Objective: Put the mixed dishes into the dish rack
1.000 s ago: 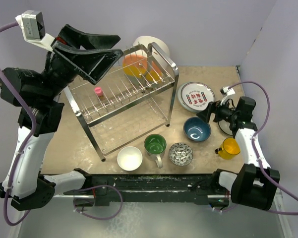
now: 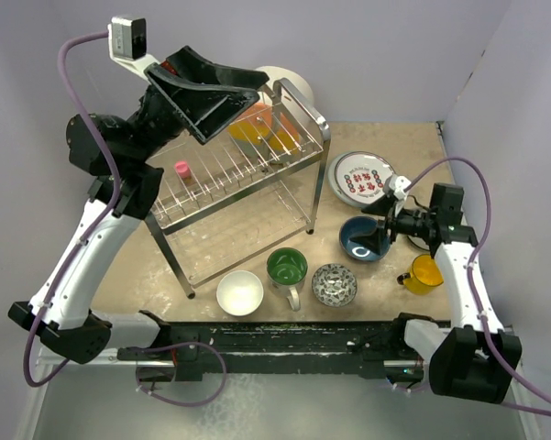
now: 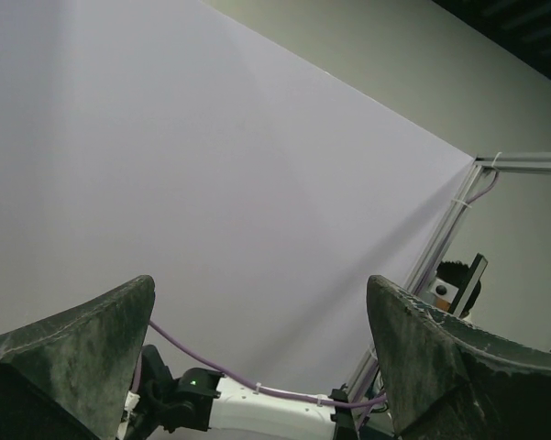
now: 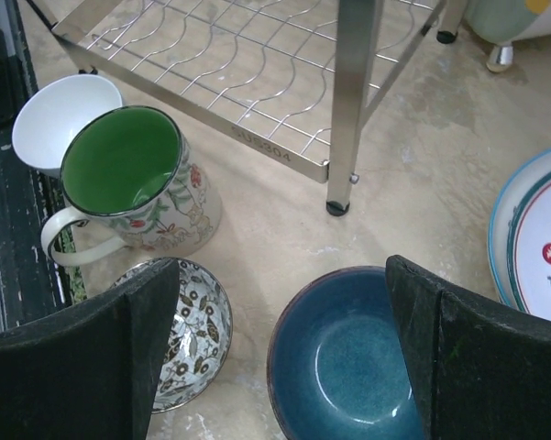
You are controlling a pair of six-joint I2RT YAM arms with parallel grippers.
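The metal dish rack [image 2: 229, 197] stands in the middle, with orange and yellow dishes [image 2: 252, 124] at the far end of its upper tier. High over its left end my left gripper [image 2: 238, 103] hangs open and empty. My right gripper [image 2: 378, 225] is open above the blue bowl [image 2: 356, 249], which sits on the table. From the right wrist, the blue bowl [image 4: 335, 367] lies below the right finger and the gap. A patterned bowl [image 2: 335, 285], a green-lined mug [image 2: 287, 268] and a white bowl [image 2: 239, 293] line the front. A yellow mug [image 2: 424, 273] stands at the right.
Stacked plates [image 2: 362, 179] lie right of the rack. Another plate [image 2: 420, 242] is mostly hidden under my right arm. A pink object [image 2: 182, 170] sits on the rack's upper tier. The rack leg [image 4: 342, 165] rises close to the blue bowl.
My left gripper has shifted right across the rack, still high. The right gripper has moved slightly toward the front, from the bowl's far side to over it. The dishes have not moved.
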